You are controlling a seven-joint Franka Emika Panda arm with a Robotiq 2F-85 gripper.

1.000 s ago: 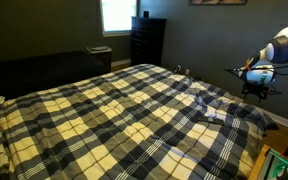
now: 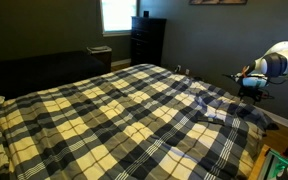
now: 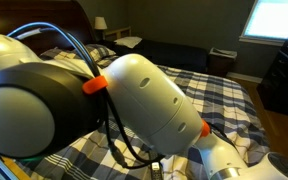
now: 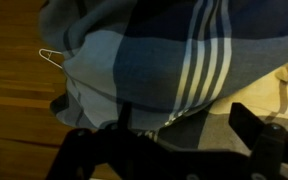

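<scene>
In the wrist view my gripper is open, one dark finger at the lower left and the other at the lower right, with nothing held between them. Below it the plaid blanket (image 4: 134,60), dark blue with white stripes and tan patches, lies bunched and folded. From exterior view 1, my gripper (image 2: 254,93) hangs at the far right, past the edge of the bed's blanket (image 2: 104,120); the finger gap is too small to make out there. A white arm section fills much of exterior view 2 and hides the gripper.
Wooden floor (image 4: 29,100) shows left of the blanket, with a thin white wire loop (image 4: 50,57) at the blanket's edge. A small dark item (image 2: 212,120) lies on the bed's right part. A dark dresser (image 2: 147,40) stands at the back wall.
My arm has shifted slightly at the far right, the gripper a little to the left. The blanket looks unchanged.
</scene>
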